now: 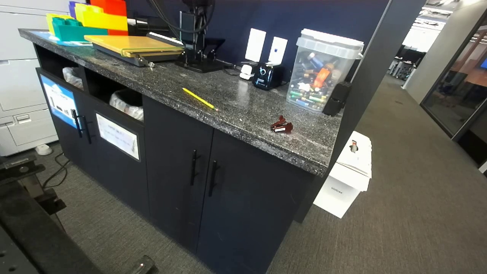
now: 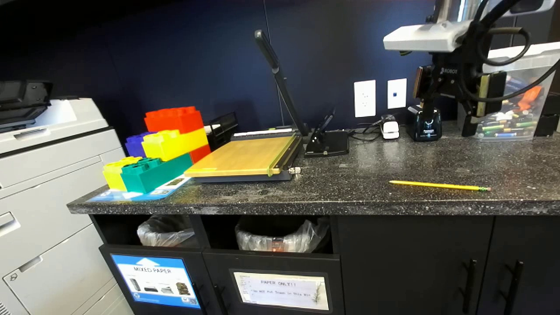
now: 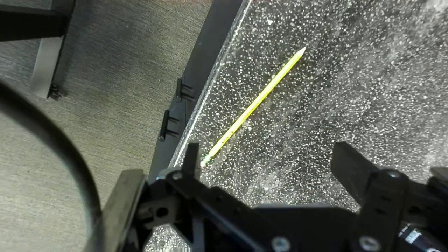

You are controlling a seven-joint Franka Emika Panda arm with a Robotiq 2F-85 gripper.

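A yellow pencil (image 3: 254,104) lies flat on the speckled dark counter (image 3: 369,96), slantwise near the front edge. Its eraser end is close beside the left finger (image 3: 192,159) in the wrist view, while its tip points away. My gripper is open, its fingers wide apart and only bare counter between them. In exterior view 2 the gripper (image 2: 449,118) hangs above the counter, higher than the pencil (image 2: 439,185) and not touching it. Exterior view 1 shows just part of the arm at the top, with the pencil (image 1: 199,99) in plain sight.
A dark red staple remover (image 1: 281,125) sits right of the pencil. Behind are a black pencil sharpener (image 1: 268,77) and a clear tub (image 1: 315,75) of markers. Leftward stand a paper cutter (image 2: 244,155) and big toy bricks (image 2: 157,173). Counter around the pencil is clear.
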